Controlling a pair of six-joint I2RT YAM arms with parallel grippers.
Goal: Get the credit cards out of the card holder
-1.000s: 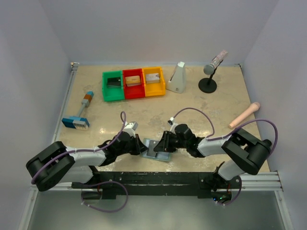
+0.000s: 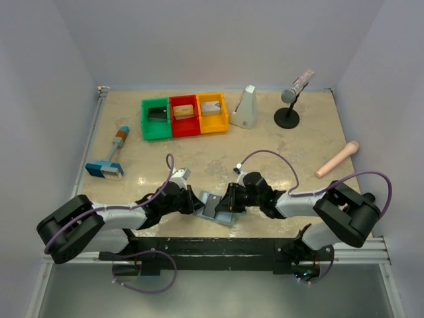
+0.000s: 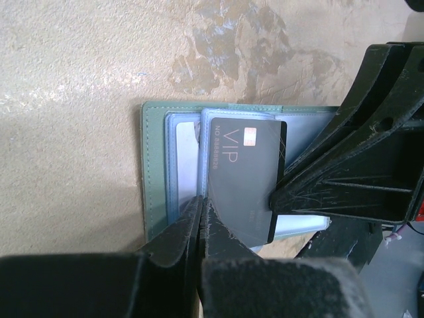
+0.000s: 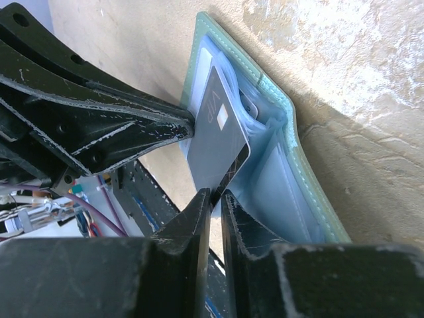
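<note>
The open card holder (image 3: 155,172), green-edged with clear sleeves, lies on the table between the grippers. A dark grey VIP card (image 3: 242,173) (image 4: 215,126) sits on top of the sleeves. My left gripper (image 2: 195,205) is shut at the card's left edge, with nothing seen between its fingertips. My right gripper (image 2: 226,204) is at the card's other side, its fingertips close together at the card's edge; whether they grip it is hard to tell. In the right wrist view the card looks slightly tilted over the sleeves.
Green, red and yellow bins (image 2: 185,126) stand at the back, beside a white object (image 2: 244,112) and a black stand (image 2: 287,122). A toy hammer (image 2: 112,159) lies left, a pink rod (image 2: 336,159) right. The table's middle is clear.
Compared with a second ago, my right arm has shifted slightly toward the right and front, its gripper still at the holder. The left arm is nearly unchanged.
</note>
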